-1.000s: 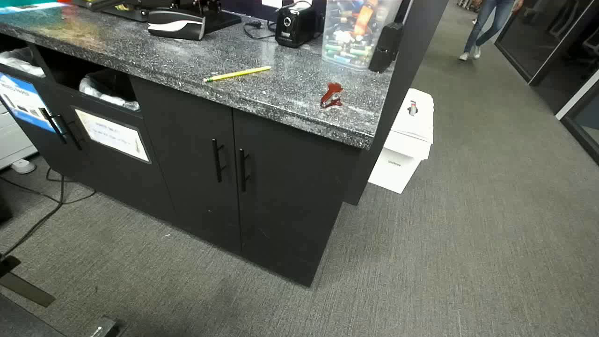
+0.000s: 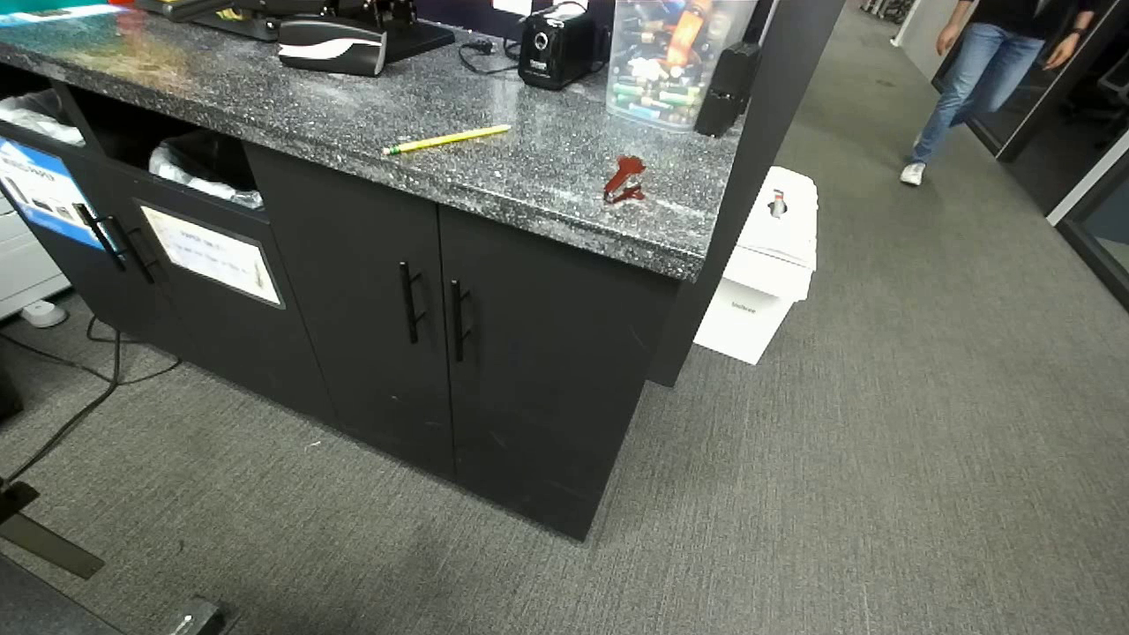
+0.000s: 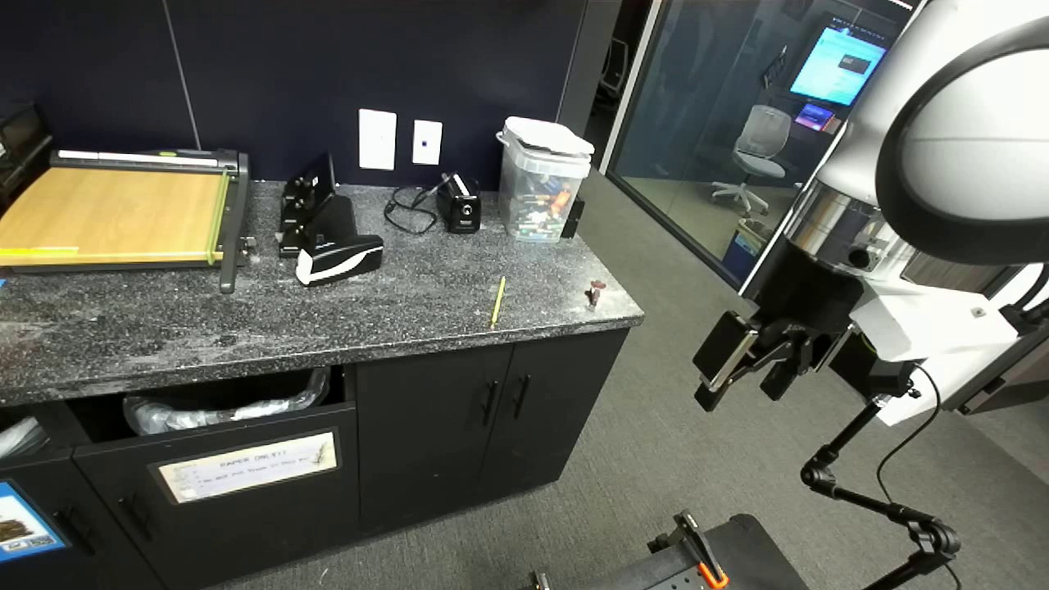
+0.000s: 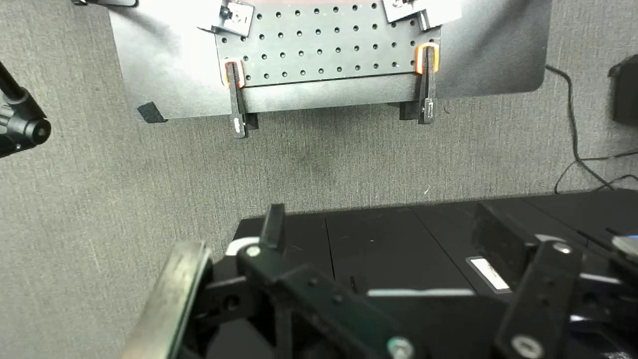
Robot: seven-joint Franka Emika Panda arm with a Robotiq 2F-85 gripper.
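Note:
A yellow pencil lies on the speckled dark counter. To its right, near the counter's corner, is a small reddish-brown object, apparently a staple remover. Exterior view 2 shows the same pencil and reddish-brown object. My gripper hangs over the floor to the right of the counter, well apart from both. In the wrist view its fingers stand wide apart, open, with nothing visible between them. Exterior view 1 does not include the gripper.
A black-and-white stapler, a pencil sharpener and a clear tub of batteries stand farther back. At left is a paper cutter. A white bin sits beside the cabinet. A person is in the aisle.
The person in the aisle has walked closer to the camera. The pencil, the reddish-brown object and the other things on the counter have not moved.

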